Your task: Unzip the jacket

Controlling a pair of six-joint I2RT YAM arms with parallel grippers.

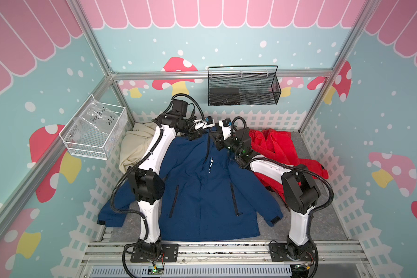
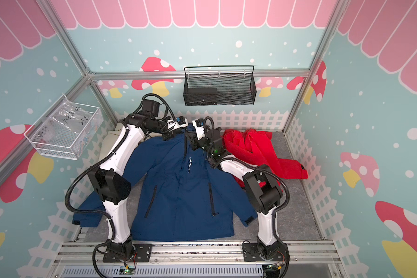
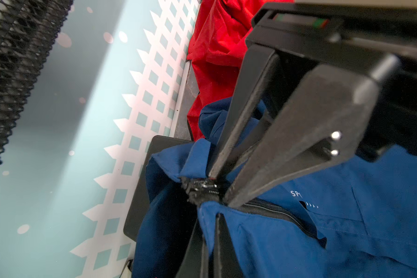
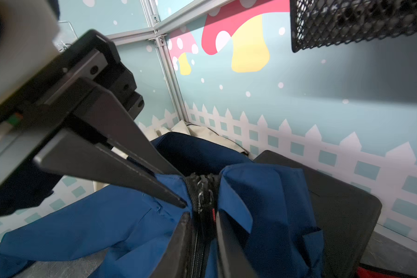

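The blue jacket [image 1: 190, 194] lies front up, its collar raised at the far end. In the left wrist view my left gripper is shut on the collar edge [image 3: 206, 208], the thin cloth between its fingers. My right gripper stands at the top of the front zipper [image 4: 197, 259]. Its fingers are apart, one on each side of the dark zipper pull [image 4: 207, 222]; contact with the pull cannot be told. The zip's teeth run together below the pull. Both fingertip pairs are hard to see in the top views.
A red garment [image 1: 275, 146] lies to the right and a cream one [image 1: 136, 141] to the left. Behind the collar is a dark flat panel [image 4: 329, 199]. The black mesh basket [image 1: 243, 88] hangs on the back wall, the white one [image 1: 95, 129] at left.
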